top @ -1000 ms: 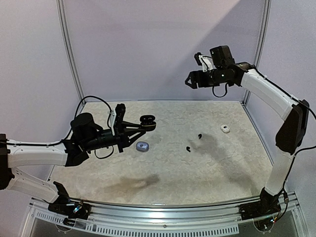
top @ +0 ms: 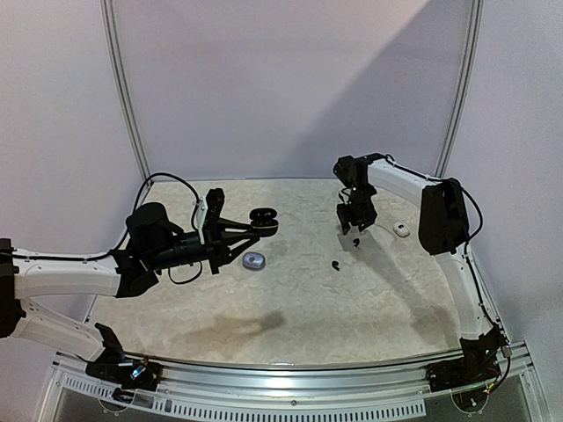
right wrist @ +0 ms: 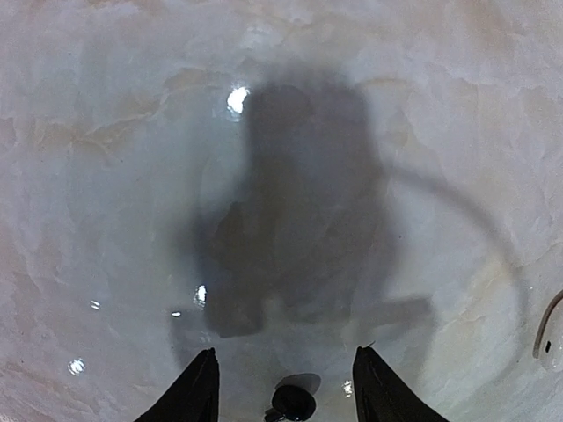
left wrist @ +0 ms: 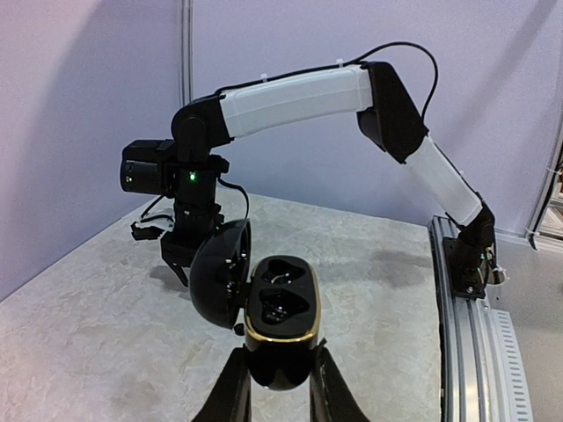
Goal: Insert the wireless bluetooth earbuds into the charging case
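My left gripper (top: 250, 237) is shut on the black charging case (left wrist: 281, 325), held above the table with its lid raised. Two earbud hollows show in the case in the left wrist view, and they look empty. On the table lie two small black earbuds: one (top: 356, 242) just in front of my right gripper (top: 353, 230), the other (top: 335, 265) nearer the front. In the right wrist view an earbud (right wrist: 294, 402) is at the bottom edge, between the spread fingers and touched by neither. My right gripper is open, pointing down at the table.
A grey-blue oval item (top: 253, 261) lies below the left gripper. At the right stands a small white object (top: 401, 229). Most of the pale marbled table (top: 290, 325) is bare, with walls at the back and sides.
My right arm has swung down and inward; its gripper, earlier raised in front of the back wall, now points down near the farther earbud. The left arm and case look still.
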